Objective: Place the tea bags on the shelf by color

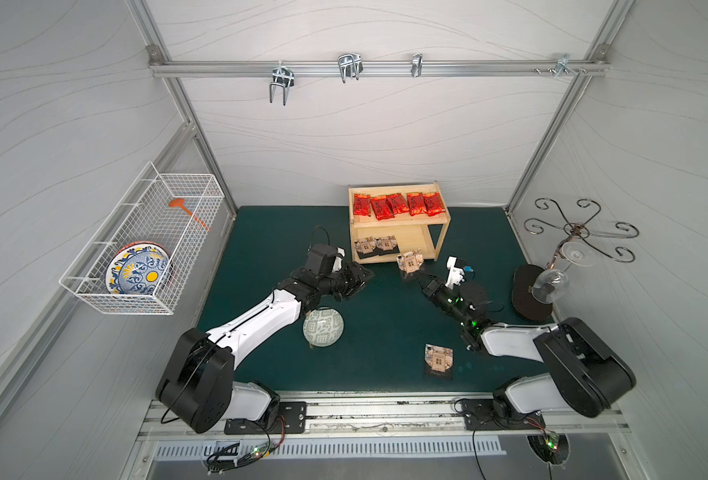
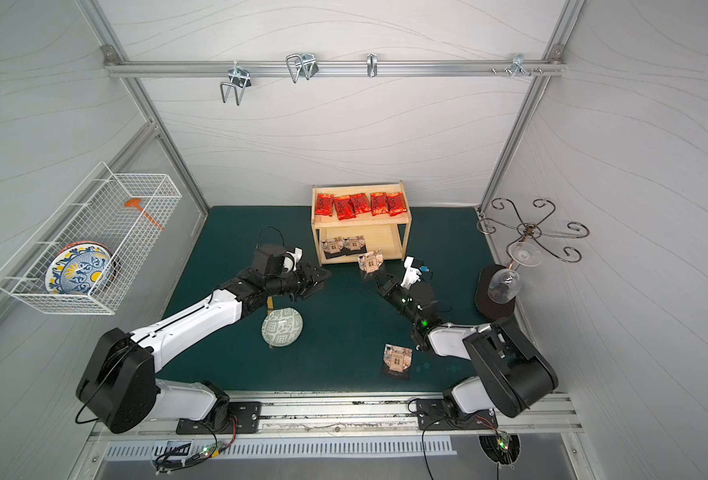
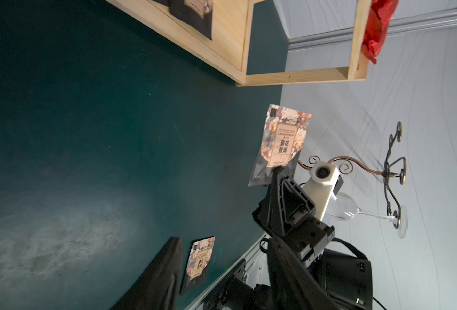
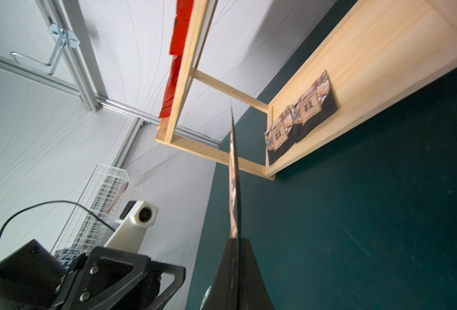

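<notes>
In the right wrist view my right gripper is shut on a floral tea bag (image 4: 233,191), seen edge-on. From the left wrist view that tea bag (image 3: 282,139) shows its printed face, dark end pinched by the fingers. My left gripper is open and empty, apart from it on the left. The wooden shelf (image 1: 416,238) stands behind both grippers. Red tea bags (image 1: 381,208) lie in a row on its upper level; two floral tea bags (image 4: 309,107) lie side by side below. One more floral tea bag (image 1: 439,360) lies on the table's front part.
A pale green patterned dish (image 1: 323,327) sits near the left arm. At right stands a wire holder (image 1: 576,230) with one glass, over a dark oval base (image 1: 527,293). A wire basket (image 1: 162,232) with plates hangs on the left. The table's middle is clear.
</notes>
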